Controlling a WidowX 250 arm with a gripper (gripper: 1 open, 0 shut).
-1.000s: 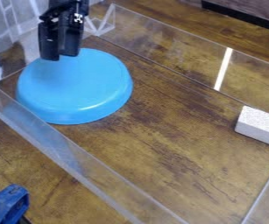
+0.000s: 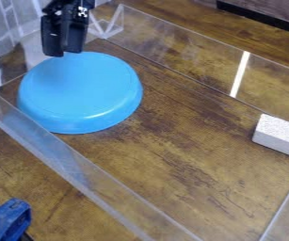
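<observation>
A black gripper (image 2: 64, 40) is at the top left, just above the far edge of a round, light blue upturned dish or lid (image 2: 80, 92) lying on the wooden floor of a clear-walled enclosure. Its fingers point down. I cannot tell whether it is open or shut, or whether it touches the blue piece.
A white block (image 2: 281, 135) lies at the right. A blue object (image 2: 6, 220) is at the lower left, outside the clear wall (image 2: 84, 184). The middle of the wooden floor (image 2: 184, 141) is clear.
The gripper has shifted only slightly at the top left. The blue round piece and the other objects look unmoved.
</observation>
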